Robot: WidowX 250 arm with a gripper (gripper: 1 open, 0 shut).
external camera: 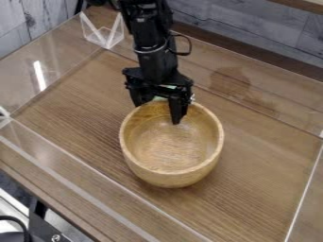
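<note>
A large tan bowl [171,151] stands on the wooden table, empty in the part I can see. My black gripper [159,100] hangs at the bowl's back rim, its fingers pointing down and spread open. A small pale, greenish item shows behind the fingers at that rim, too small and covered to identify. I see nothing clearly held between the fingers.
The wooden table [259,180] is clear to the right and left of the bowl. Its edges run along the lower left and the back. A clear plastic piece sits at the left edge, and dark cables lie at the lower left corner.
</note>
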